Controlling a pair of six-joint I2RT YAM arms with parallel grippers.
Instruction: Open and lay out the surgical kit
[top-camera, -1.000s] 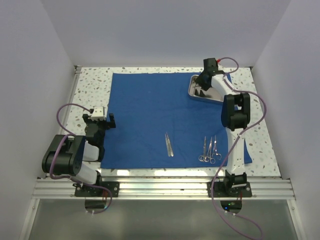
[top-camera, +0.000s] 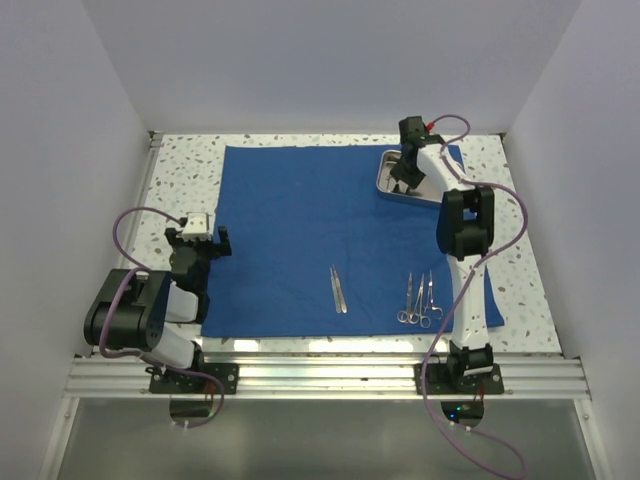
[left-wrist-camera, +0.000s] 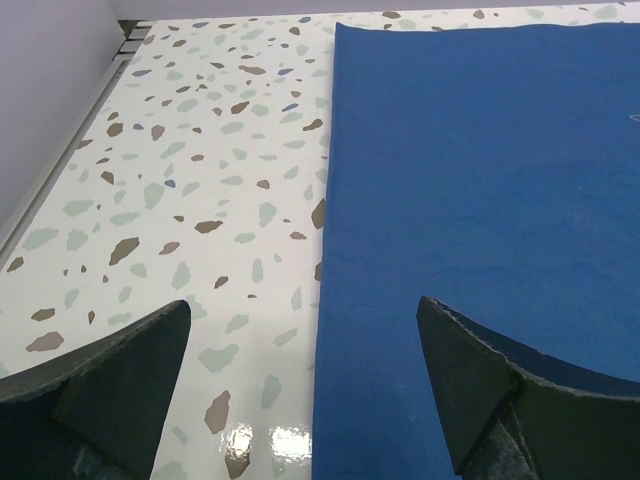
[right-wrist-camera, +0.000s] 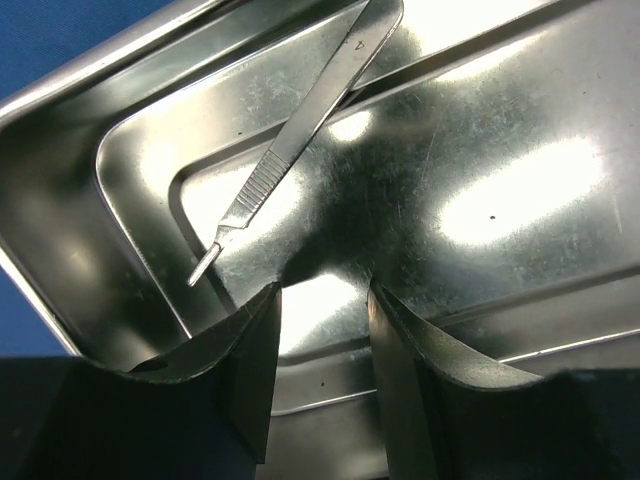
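Observation:
A steel tray (top-camera: 430, 197) sits at the back right of the blue cloth (top-camera: 290, 220). Inside it, in the right wrist view, a scalpel handle (right-wrist-camera: 290, 140) lies diagonally. My right gripper is over the tray floor below the handle, its fingers part open with nothing between them. My left gripper stands open over the cloth's left edge, empty. Two slim instruments (top-camera: 339, 290) lie at the front middle of the cloth; several scissor-like instruments (top-camera: 421, 305) lie in a row at the front right.
Speckled table surface (top-camera: 180, 180) surrounds the cloth. The left and centre of the cloth are clear apart from the front instruments. Walls stand at both sides and behind. A purple cable runs along each arm.
My right gripper has shifted slightly within the tray area, left from a second ago in the top view. The left arm is still.

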